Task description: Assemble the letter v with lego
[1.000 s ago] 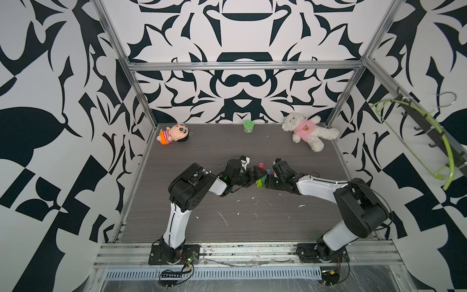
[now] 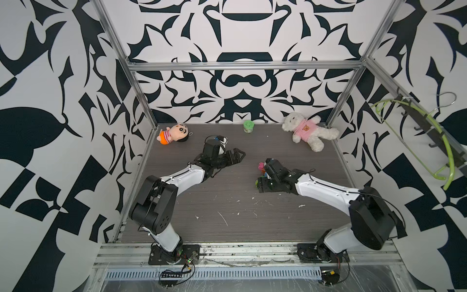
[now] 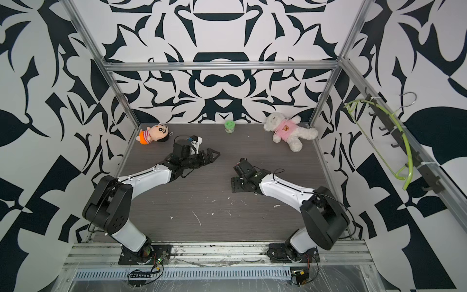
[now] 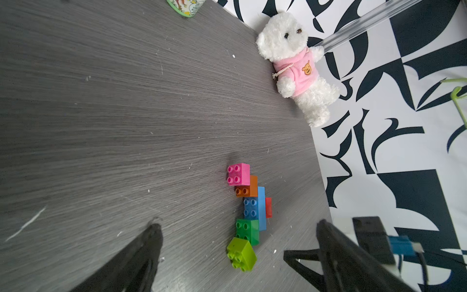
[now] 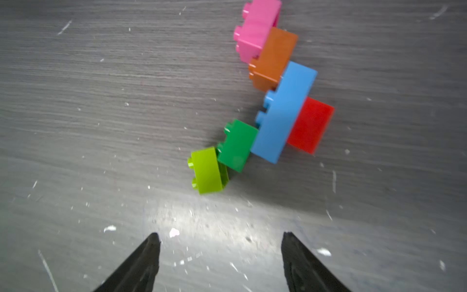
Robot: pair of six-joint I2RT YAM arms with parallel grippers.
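Note:
Lego bricks lie in a slanting row at mid-table: lime [image 5: 207, 170], green [image 5: 237, 146], long blue [image 5: 283, 112], red [image 5: 309, 125], orange [image 5: 272, 58] and pink [image 5: 256, 29]. In the left wrist view a studded blue part [image 4: 250, 208] shows in the row. My left gripper [image 2: 238, 155] stands open and empty, up and left of the row. My right gripper is open just on the near side of the lime brick, nothing between its fingers. In the top views it largely hides the bricks.
A doll [image 2: 172, 133] lies back left, a green container [image 2: 248, 126] stands back centre, and a white bear [image 2: 305, 130] lies back right. A green hanger [image 2: 447, 160] hangs on the right wall. The front and left middle of the table are clear.
My left arm has pulled back leftward and toward the rear, away from the bricks. My right gripper has shifted a little left, now covering much of the row in the top left view.

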